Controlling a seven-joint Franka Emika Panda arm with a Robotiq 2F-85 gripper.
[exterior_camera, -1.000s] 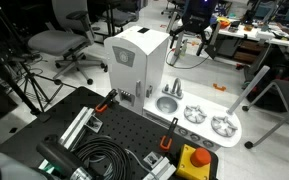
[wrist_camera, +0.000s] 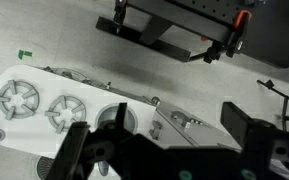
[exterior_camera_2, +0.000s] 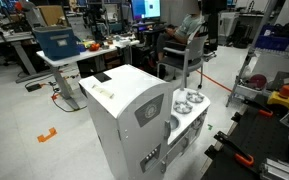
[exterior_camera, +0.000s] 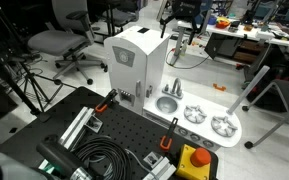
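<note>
My gripper (exterior_camera: 181, 20) hangs high at the top of exterior view 1, above and behind the toy kitchen. In the wrist view its two dark fingers stand wide apart with nothing between them, so the gripper is open. Below it lies the white counter with a round sink (exterior_camera: 166, 105) and two burners, the nearer one (exterior_camera: 223, 126) and the farther one (exterior_camera: 194, 114). A tall white cabinet (exterior_camera: 136, 65) stands at the counter's left end, its door side facing the black table. In exterior view 2 the same cabinet (exterior_camera_2: 134, 115) fills the centre.
A black perforated table (exterior_camera: 134, 125) borders the counter, bearing a coiled black cable (exterior_camera: 102, 155) and a yellow box with a red button (exterior_camera: 200, 157). An office chair (exterior_camera: 72, 40) stands beyond the cabinet. Bare floor surrounds the counter's far side.
My gripper has shifted left and upward in exterior view 1, from right of the cabinet toward the frame's top. The counter, cabinet and table objects look unmoved.
</note>
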